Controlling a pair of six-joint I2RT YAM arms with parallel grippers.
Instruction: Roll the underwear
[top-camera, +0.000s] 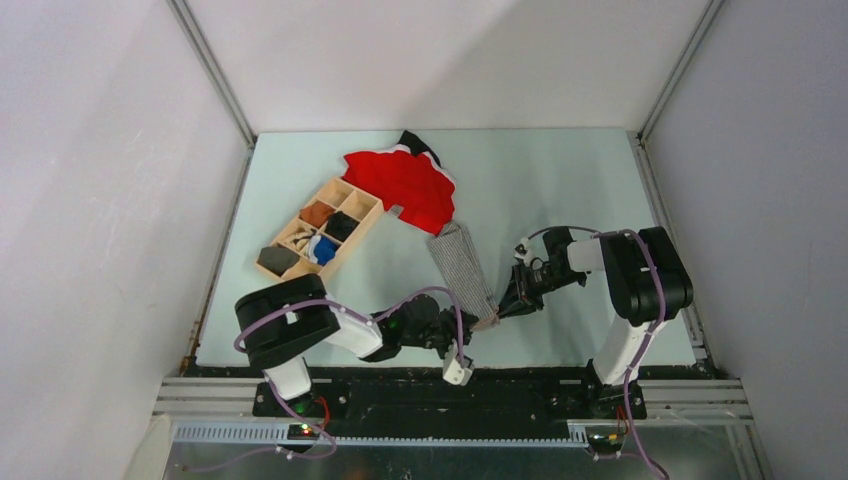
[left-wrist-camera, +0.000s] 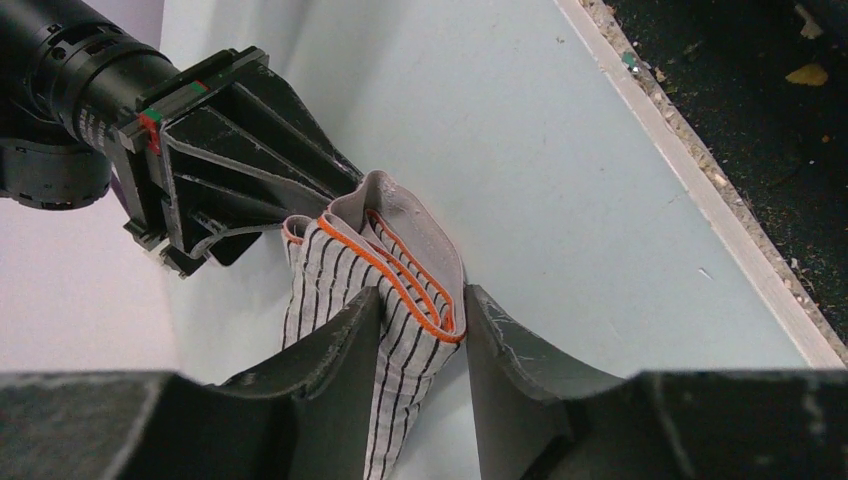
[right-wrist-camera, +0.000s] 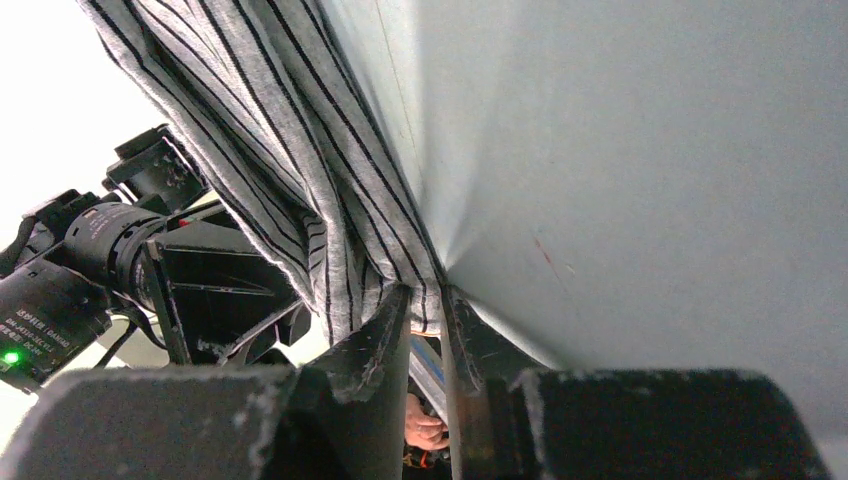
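The underwear (top-camera: 463, 268), grey with dark stripes and folded into a long strip, lies at a slant on the table. Orange lines edge its pinkish waistband (left-wrist-camera: 405, 225) at the near end. My left gripper is part open at that end, its fingers (left-wrist-camera: 345, 345) apart with waistband cloth between them. From the right side, my right gripper pinches the edge of the same end, and striped cloth shows between its close fingertips. In the left wrist view the waistband is bunched and lifted between the two grippers.
A wooden divided box (top-camera: 340, 262) holding several rolled cloths stands at the left. Red clothing (top-camera: 405, 185) touches the strip's far end. The table (top-camera: 570, 170) is bare at the right, and its front edge runs close below the left gripper.
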